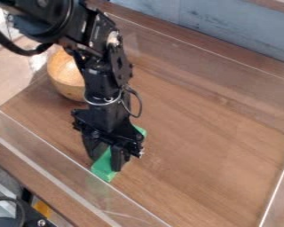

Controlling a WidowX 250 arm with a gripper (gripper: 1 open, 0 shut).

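My black gripper [106, 156] is low over a green rectangular block [102, 173] that lies on the wooden table near the left front edge. The fingers reach down onto or around the block, covering much of its middle; whether they grip it cannot be told. An orange-tan round bowl [67, 78] sits behind the arm at the upper left, partly hidden by it.
The wooden surface [216, 133] is clear to the right and at the back. A clear low wall [61, 177] runs along the left front edge, and a pale blue wall [227, 27] stands at the back.
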